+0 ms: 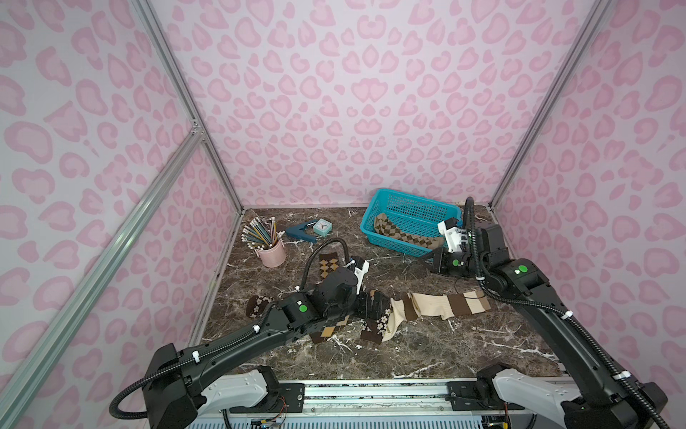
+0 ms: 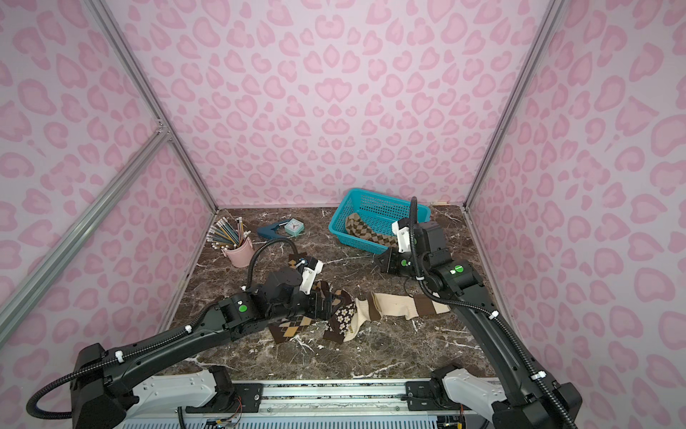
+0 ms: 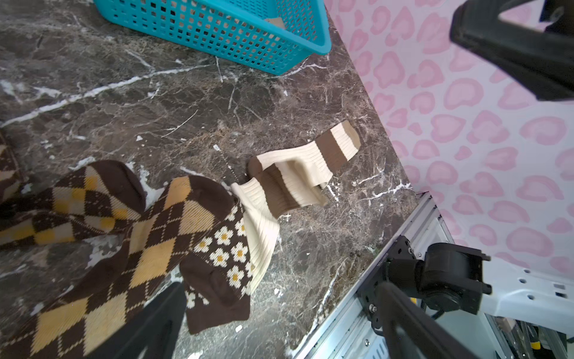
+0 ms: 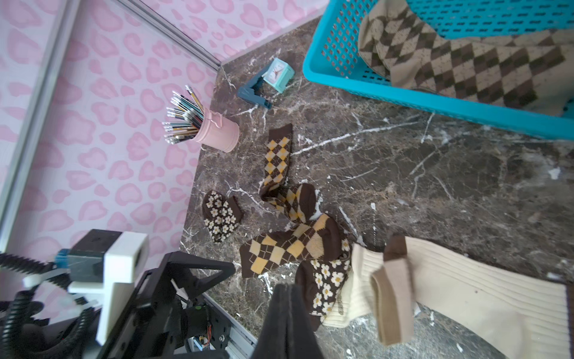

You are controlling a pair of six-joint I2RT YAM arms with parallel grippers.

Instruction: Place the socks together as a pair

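Cream socks with brown bands (image 3: 334, 149) lie spread on the table, overlapping a daisy-patterned brown sock (image 3: 227, 251). Brown-and-yellow argyle socks (image 3: 149, 239) lie beside and under that pile, another (image 4: 278, 155) farther back, and more daisy socks (image 4: 222, 215) at the left. My left gripper is open above the pile, nothing visible between its fingers. My right gripper is shut above the cream socks, in front of the basket, with nothing showing between its fingers.
A blue basket (image 1: 411, 246) holding argyle socks stands at back right. A pink pencil cup (image 1: 273, 255), blue stapler-like tool (image 1: 301, 233) and small clock (image 1: 322, 226) are at back left. Bare table shows before the basket and at the front.
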